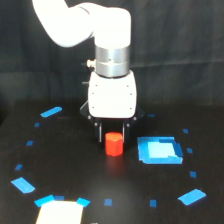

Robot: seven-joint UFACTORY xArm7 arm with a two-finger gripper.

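Observation:
A red block (114,145) stands on the black table, roughly mid-view. The white arm comes down from the top, and its gripper (113,132) is low over the block, dark fingers on either side of it; whether they touch the block cannot be told. To the right of the block lies a blue-bordered square (144,149) with a lighter centre.
A pale, light-topped object (59,213) sits at the bottom left edge. Short blue tape strips and small blue marks are scattered over the black table (120,185). The front middle is largely clear.

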